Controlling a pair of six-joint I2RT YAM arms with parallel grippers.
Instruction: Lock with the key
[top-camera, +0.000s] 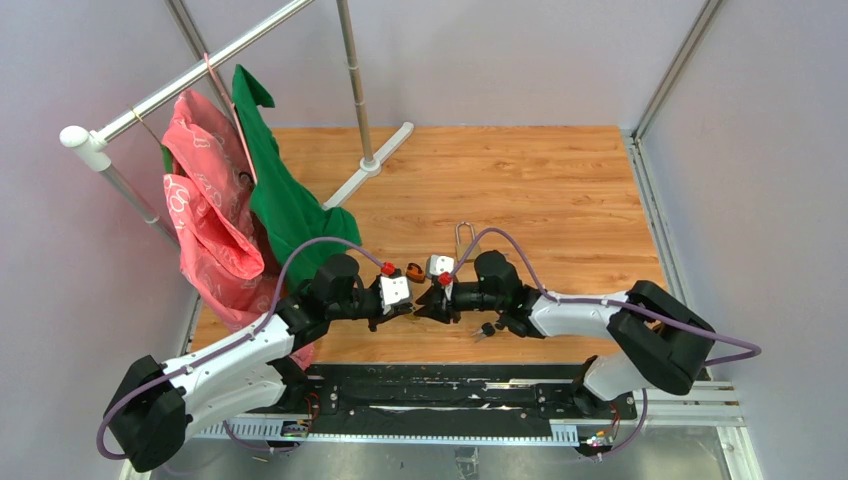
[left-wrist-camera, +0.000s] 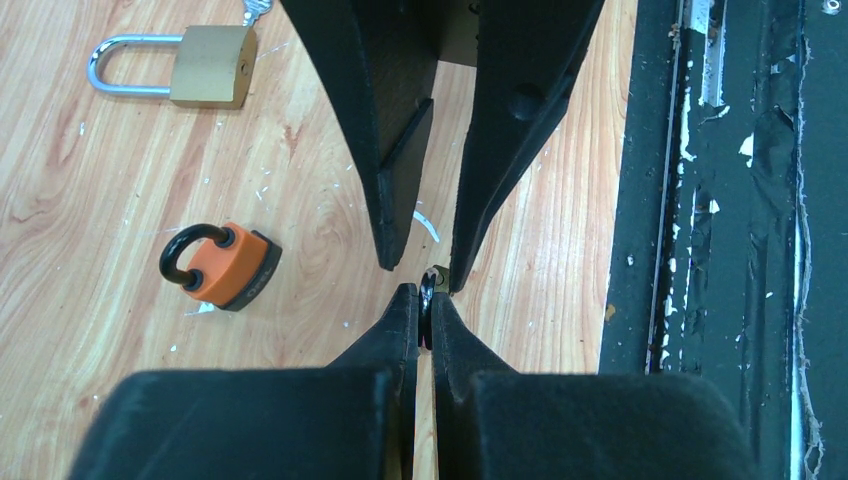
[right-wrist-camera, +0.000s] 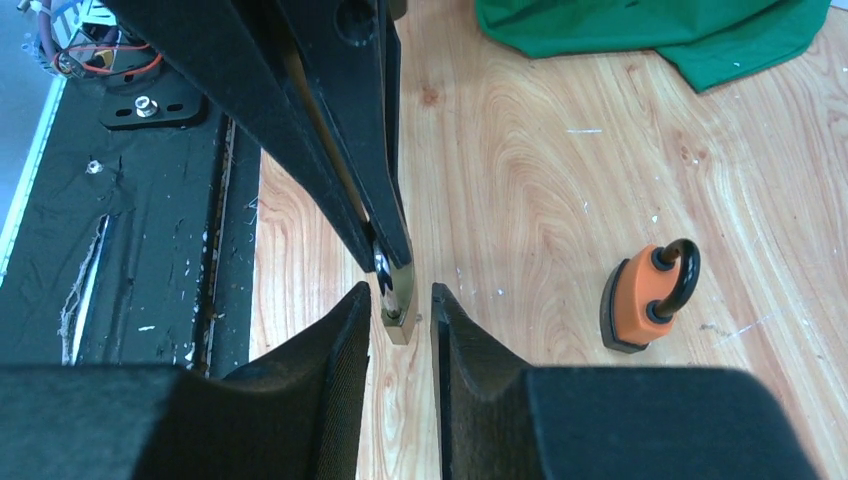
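A small brass padlock (right-wrist-camera: 399, 322) hangs by its shackle from my left gripper, which is shut on it. Most of that lock is hidden in the left wrist view, where just a bit of brass shows past the fingertips. My right gripper stands part open facing it, one finger to each side of the small lock in its own wrist view. I cannot tell whether either finger touches it. On the wood by the right arm lies a black-headed key (top-camera: 487, 330). No key shows between the right fingers.
An orange padlock (left-wrist-camera: 230, 265) and a larger brass padlock (left-wrist-camera: 211, 68) lie on the table; a key (left-wrist-camera: 256, 9) is at the larger one's end. Pink and green cloths (top-camera: 290, 190) hang from a rack at left. The back right is clear.
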